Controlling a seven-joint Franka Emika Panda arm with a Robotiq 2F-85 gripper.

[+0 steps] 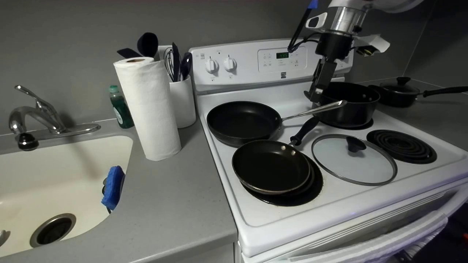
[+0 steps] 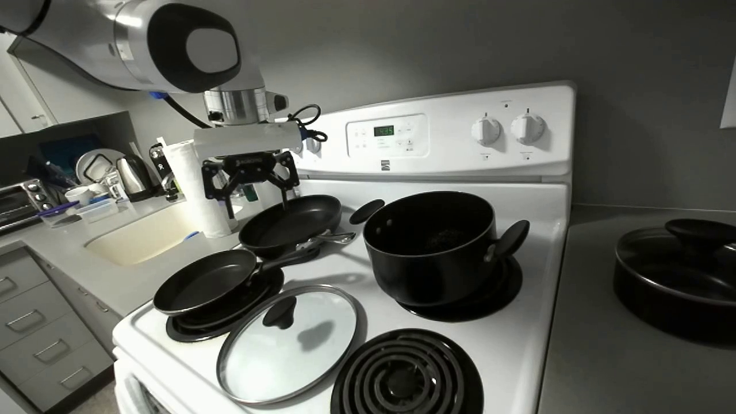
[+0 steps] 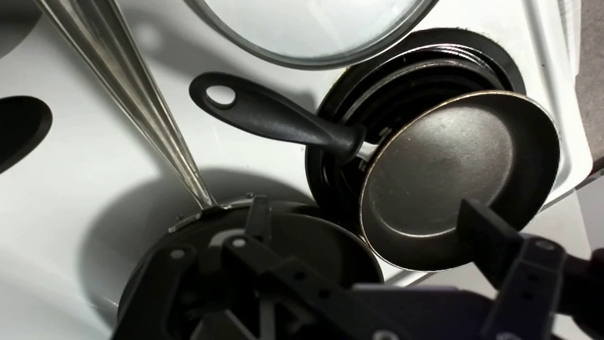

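My gripper [image 2: 256, 204] is open above the left side of the stove, its two fingers wide apart with nothing between them. In the wrist view one of its fingers [image 3: 259, 218] overlaps the large black frying pan [image 3: 317, 243], and the other overlaps the smaller frying pan [image 3: 441, 164]. The large pan sits on the back left burner, its metal handle [image 1: 313, 109] pointing right. The smaller pan rests tilted on the front left burner, its black handle [image 3: 272, 110] clear of the fingers. A glass lid [image 2: 290, 345] lies flat on the stovetop.
A deep black pot [image 2: 431, 259] stands on the back right burner. The front right coil burner [image 1: 401, 146] is bare. A lidded pan [image 1: 399, 94] occupies the right counter. Left of the stove are a paper towel roll [image 1: 149, 109], a utensil crock [image 1: 182, 103] and the sink [image 1: 87, 171].
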